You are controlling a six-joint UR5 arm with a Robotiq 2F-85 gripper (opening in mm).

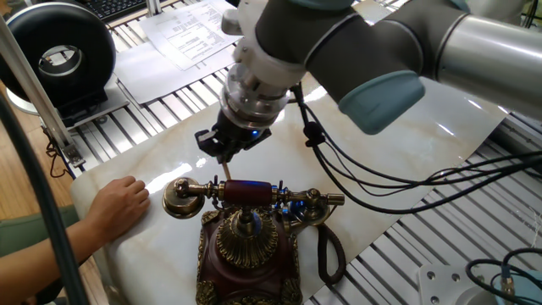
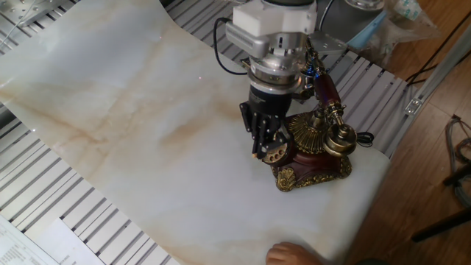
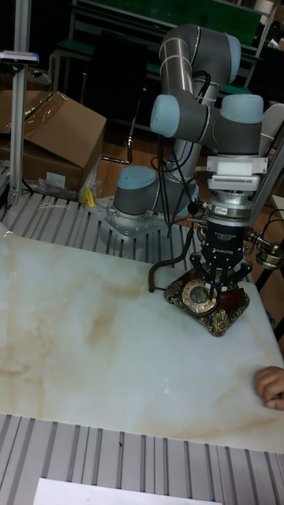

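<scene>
An antique-style rotary telephone, dark red with brass trim (image 1: 246,241), stands on the marble-patterned board, its handset (image 1: 250,192) lying across the cradle. My black gripper (image 1: 223,158) points down on the dial side of the phone. Its fingers come together around a thin tan stick (image 1: 227,172), whose lower end the handset hides in exterior view 1. In exterior view 2 the gripper (image 2: 259,152) is beside the rotary dial (image 2: 275,154). Exterior view 3 shows the fingers in front of the dial (image 3: 199,296); whether the stick touches it I cannot tell.
A person's hand (image 1: 121,203) rests on the board (image 2: 147,147) near the phone. The phone's brown cord (image 1: 331,258) loops at its side. Black cables (image 1: 381,203) hang from the arm. Most of the board away from the phone is bare.
</scene>
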